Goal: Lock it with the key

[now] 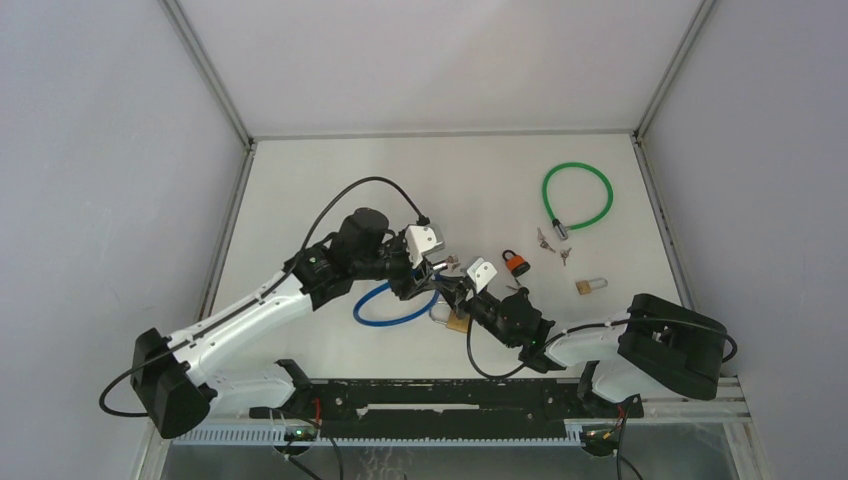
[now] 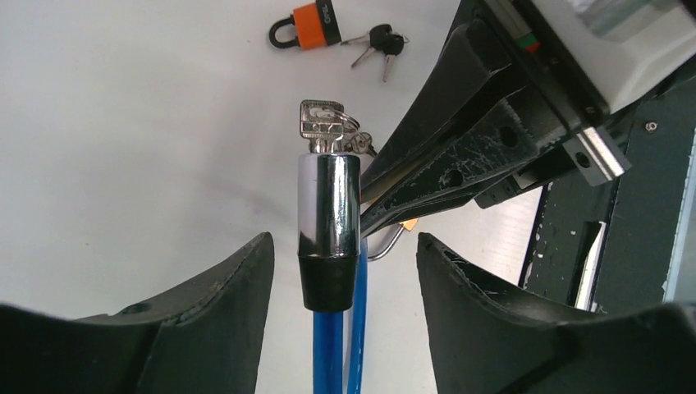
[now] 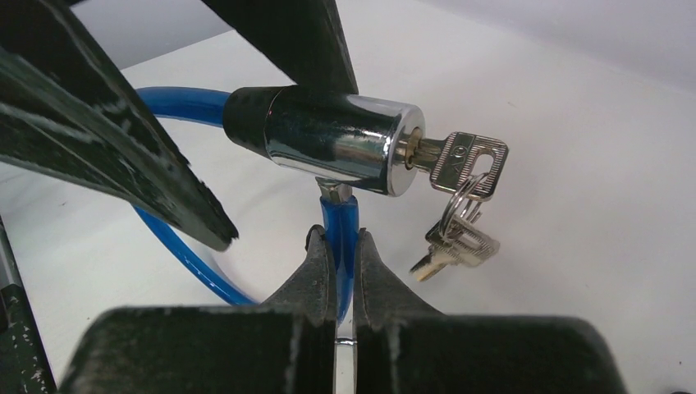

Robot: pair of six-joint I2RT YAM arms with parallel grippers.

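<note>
A chrome barrel lock [image 3: 345,135] on a blue cable [image 3: 201,263] has a key [image 3: 468,164] in its end face, a second key [image 3: 460,250] dangling from the ring. From the barrel's side emerges a metal tip [image 3: 334,190] on the cable's other end, and my right gripper is shut on the blue cable just below it. My left gripper stands open around the barrel, its fingers [image 2: 258,279] apart from it on both sides in the left wrist view. How deep the tip sits cannot be told.
An orange padlock [image 1: 516,263], a green cable lock [image 1: 608,185], loose keys [image 1: 544,240] and a small brass padlock [image 1: 592,286] lie to the right. Another brass padlock [image 1: 458,322] rests below the grippers. The table's far left is clear.
</note>
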